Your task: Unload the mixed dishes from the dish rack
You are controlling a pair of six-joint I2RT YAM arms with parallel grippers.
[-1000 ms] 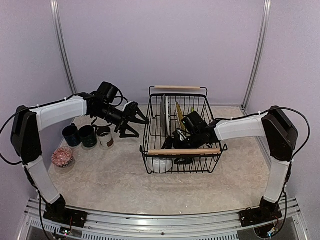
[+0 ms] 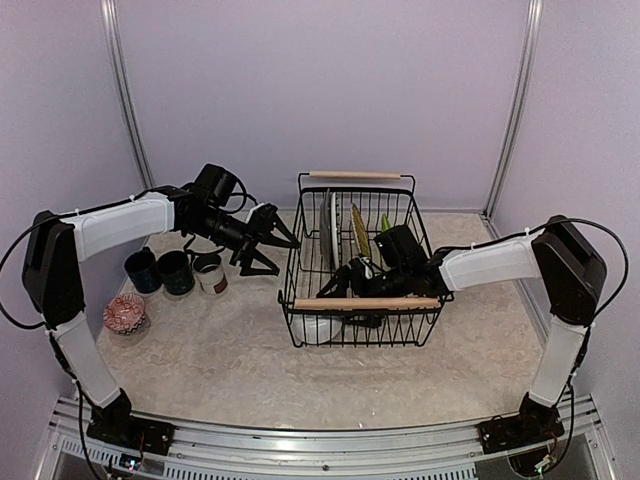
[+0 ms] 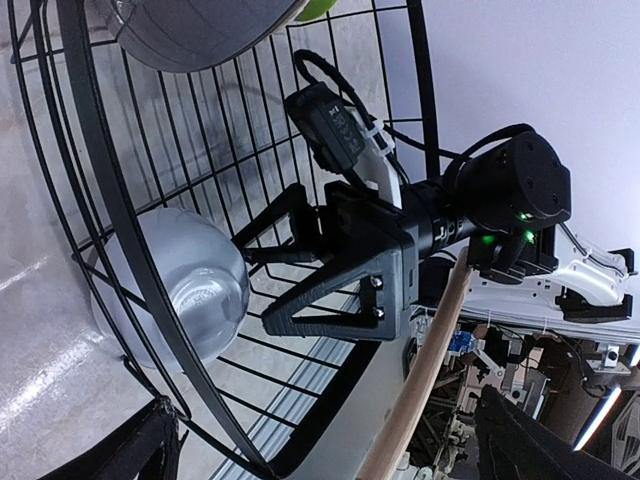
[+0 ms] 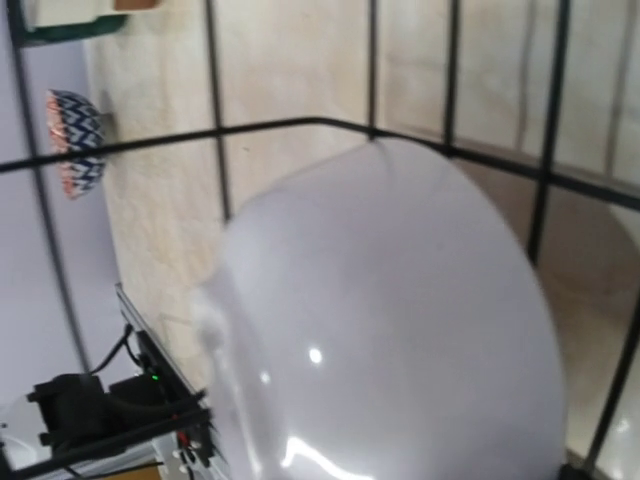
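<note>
The black wire dish rack (image 2: 355,192) holds upright plates (image 2: 332,230), green and yellow items, and a white bowl (image 3: 175,280) low in its front left corner. My right gripper reaches down inside the rack with fingers open beside that bowl, which fills much of the right wrist view (image 4: 390,320). My left gripper (image 2: 283,250) hangs open just left of the rack, with nothing between its fingers.
Three mugs (image 2: 176,272) and a patterned bowl (image 2: 125,312) stand on the table at the left. The table in front of the rack and to its right is clear. Wooden handles top the rack's ends.
My right arm has shifted slightly to the right within the rack. The left arm has not moved.
</note>
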